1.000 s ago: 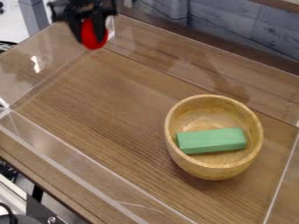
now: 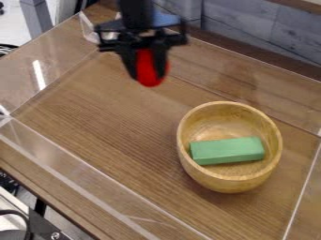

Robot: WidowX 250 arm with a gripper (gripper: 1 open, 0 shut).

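My dark gripper (image 2: 150,42) hangs at the top centre, blurred, shut on a red object (image 2: 148,67) held above the wooden table. At the lower right a round wooden bowl (image 2: 207,123) holds a green block (image 2: 227,150).
The wooden table (image 2: 100,150) is clear on the left and in the middle. A pale grey panel (image 2: 257,19) runs along the back right, and a dark cable (image 2: 15,228) shows at the lower left corner.
My gripper has moved right and somewhat downward in the view, carrying the red object toward the bowl's side of the table. The bowl and green block are unchanged.
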